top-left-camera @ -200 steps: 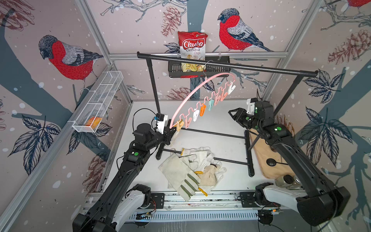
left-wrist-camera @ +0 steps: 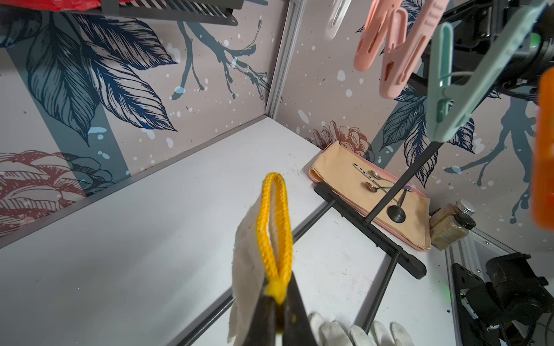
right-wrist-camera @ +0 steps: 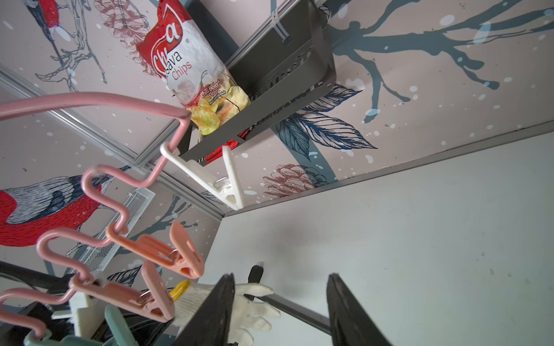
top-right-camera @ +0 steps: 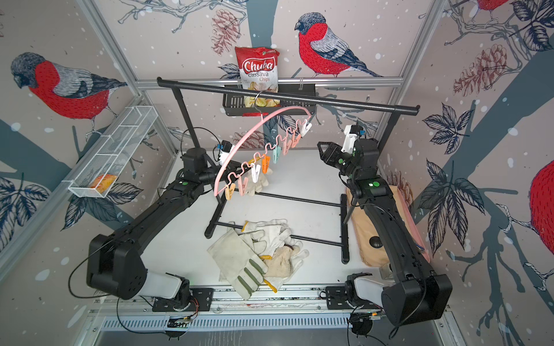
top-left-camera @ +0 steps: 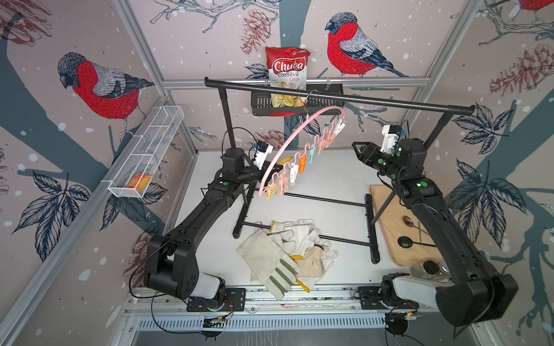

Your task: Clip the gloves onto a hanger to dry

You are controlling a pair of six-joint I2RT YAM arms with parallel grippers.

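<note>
A pink hanger (top-left-camera: pixel 300 127) with coloured clips hangs from the black rack's top bar (top-left-camera: pixel 369 99). My left gripper is shut on a white glove with a yellow cuff (left-wrist-camera: pixel 248 242), held up behind the hanger on the left. My right gripper stands part open and empty, right of the hanger's end with the white clip (right-wrist-camera: pixel 225 187). A pile of gloves (top-left-camera: pixel 268 259) lies on the table's front middle.
A beige cloth with spoons (left-wrist-camera: pixel 346 167) and jars (left-wrist-camera: pixel 450 225) lie at the right. A wire basket (top-left-camera: pixel 141 150) is on the left wall; a chips bag (top-left-camera: pixel 287 75) sits in a back shelf.
My left arm has risen and moved back and right with the glove. My right arm has risen and shifted slightly right. The hanger has swung slightly.
</note>
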